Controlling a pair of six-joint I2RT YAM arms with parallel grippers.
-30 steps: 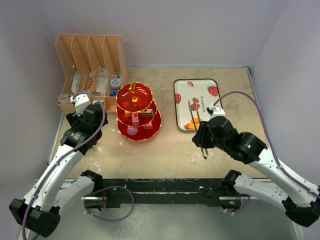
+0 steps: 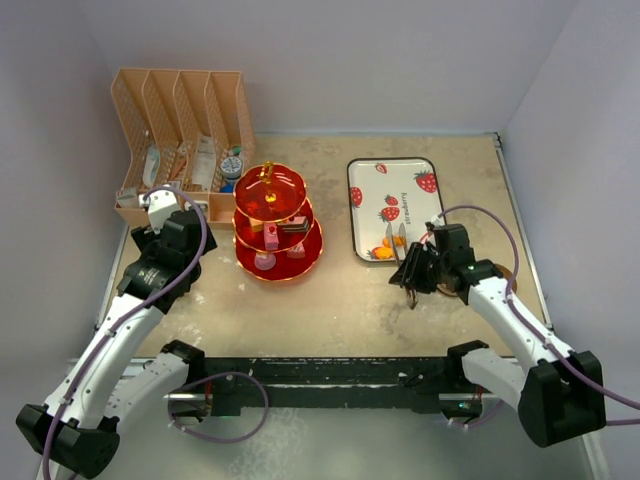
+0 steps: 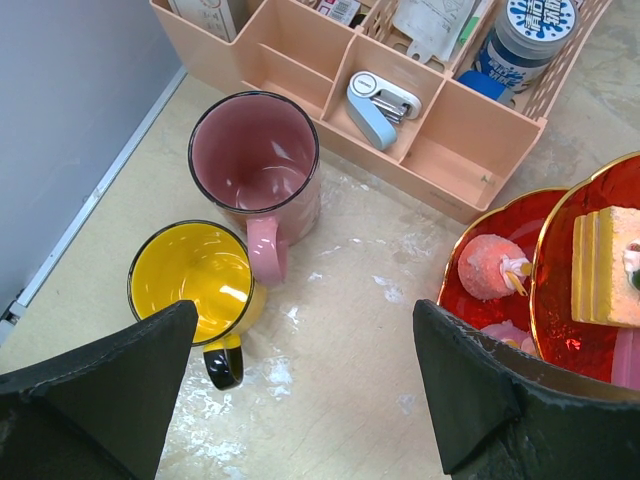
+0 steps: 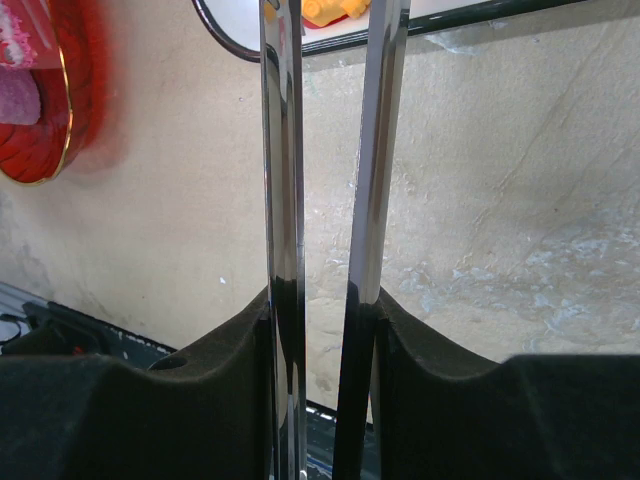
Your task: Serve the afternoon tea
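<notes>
A three-tier red stand holding cakes stands centre-left. Right of it lies a strawberry tray with yellow-orange pieces at its front edge. My right gripper holds silver tongs slanting over that edge, their two arms apart. My left gripper stands open above the table beside a yellow mug and a pink mug, with nothing between its fingers.
A pink organiser with stationery fills the back left. A brown round item is partly hidden behind my right arm. The front middle of the table is clear.
My right arm has swung its elbow toward the back, and the tongs have shifted slightly right over the tray. The left arm looks almost unchanged.
</notes>
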